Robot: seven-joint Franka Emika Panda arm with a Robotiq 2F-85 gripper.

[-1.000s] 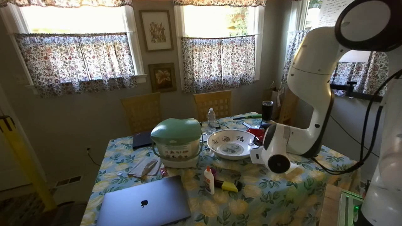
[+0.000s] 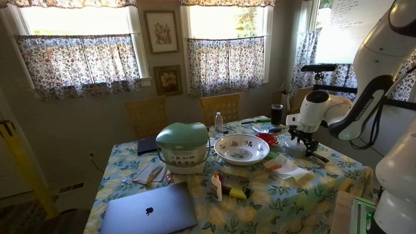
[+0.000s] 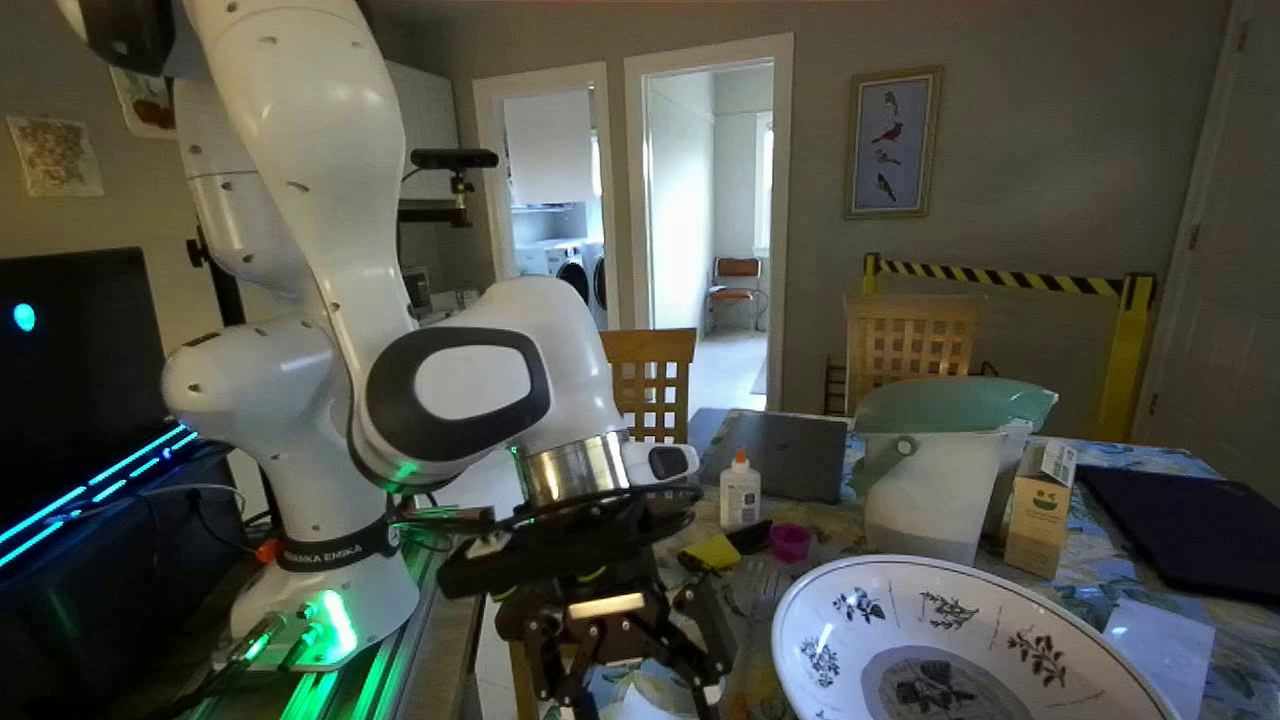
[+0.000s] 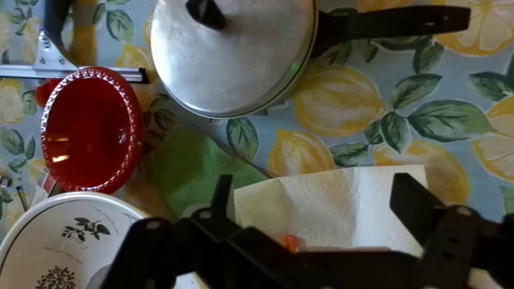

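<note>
My gripper is open, its two dark fingers spread apart above a white paper towel (image 4: 308,202). On the towel, a small orange-red item (image 4: 291,242) is partly hidden behind the gripper's body. Just beyond the towel in the wrist view stands a lidded metal pot (image 4: 231,58) with a black knob and a long black handle (image 4: 395,24). A red bowl (image 4: 91,130) sits to the pot's left. Below it is the large white bowl (image 4: 91,231) with a leaf pattern. Under the towel's left edge a green cloth (image 4: 192,168) shows.
A green-lidded bin (image 2: 183,152), a glue bottle (image 2: 216,187), a yellow-and-black item (image 2: 236,192) and a laptop (image 2: 150,210) occupy the table's left and front. A dark tumbler (image 2: 276,114) and water bottle (image 2: 218,121) stand farther back. The front right tabletop is mostly clear.
In exterior view 1 the arm has swung up and back to the right, with the hand now pointing down near the pot. The towel with the orange-red item, earlier hidden by the arm, shows now.
</note>
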